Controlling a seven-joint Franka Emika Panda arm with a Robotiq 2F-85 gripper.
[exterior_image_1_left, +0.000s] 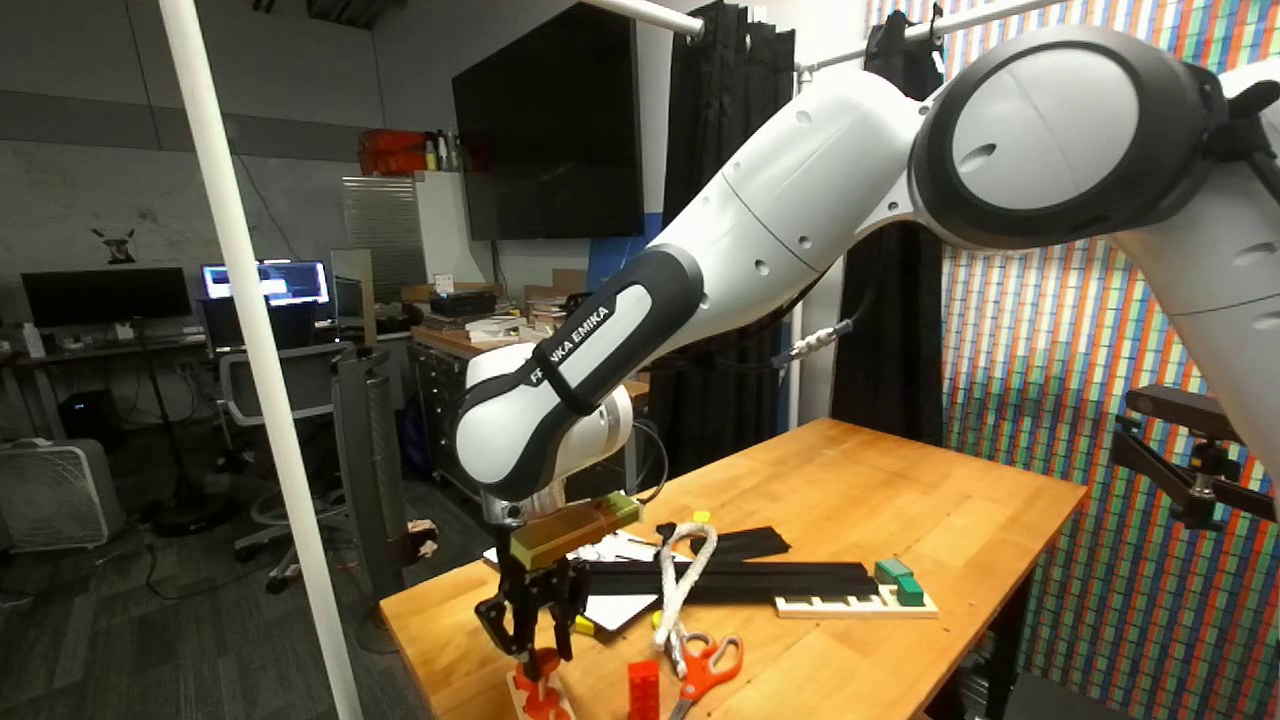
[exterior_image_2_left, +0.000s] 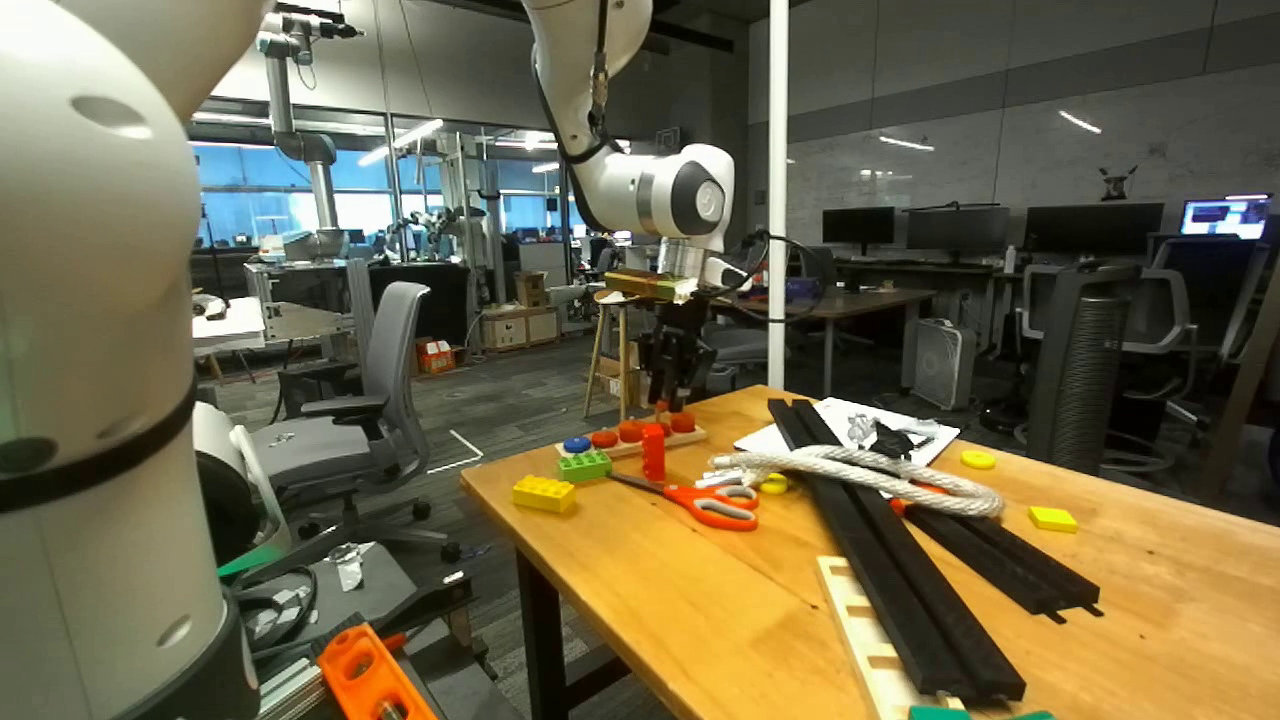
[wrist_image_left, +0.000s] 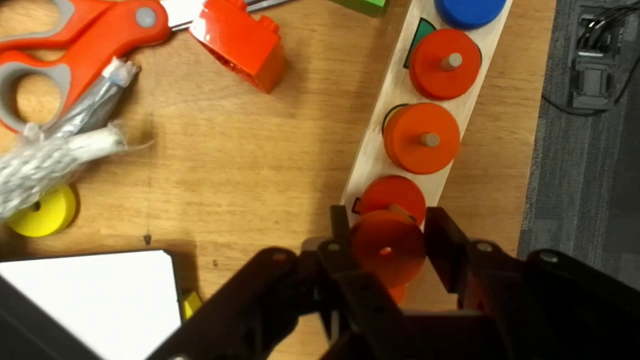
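Observation:
In the wrist view my gripper is shut on an orange-red disc (wrist_image_left: 388, 255) with a small centre hole. It hangs above the near part of a pale wooden peg board (wrist_image_left: 384, 144), partly covering a red disc (wrist_image_left: 393, 195) there. Farther along, an orange disc (wrist_image_left: 408, 141), a red disc (wrist_image_left: 435, 72) and a blue disc (wrist_image_left: 468, 9) sit on the board. Pegs poke through the orange disc and the red one beyond it. Exterior view 1 has the gripper (exterior_image_1_left: 547, 654) low over the board's end. Whether the held disc touches a peg is unclear.
Left of the board lie a red block (wrist_image_left: 240, 42), orange scissors (wrist_image_left: 114, 30), a rope end (wrist_image_left: 60, 162) and a yellow disc (wrist_image_left: 48, 213). Black rails (exterior_image_2_left: 888, 540) cross the table farther off. The table's edge runs close along the board's right side.

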